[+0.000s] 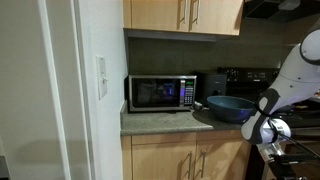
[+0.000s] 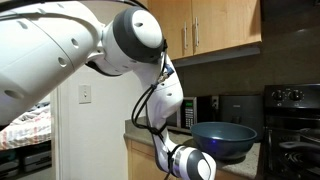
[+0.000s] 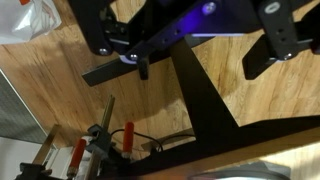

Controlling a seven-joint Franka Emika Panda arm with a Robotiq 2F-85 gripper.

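My gripper hangs low in the wrist view, its dark fingers spread apart at the top. It stands open, with no object visible between them. Wooden floor (image 3: 237, 90) and part of a black frame (image 3: 205, 95) show below. In exterior view 1 the white arm (image 1: 262, 128) bends down at the right edge, in front of the counter, and the gripper end is dark and hard to make out. A large dark-blue basin (image 1: 230, 106) rests on the counter behind the arm; exterior view 2 shows the basin (image 2: 222, 140) too.
A microwave (image 1: 162, 93) stands on the grey counter (image 1: 165, 122), with the stove (image 2: 291, 137) to the right. Red-handled tools (image 3: 128, 138) and a white bag (image 3: 28, 18) appear in the wrist view. Wooden cabinets (image 1: 160, 160) are below the counter.
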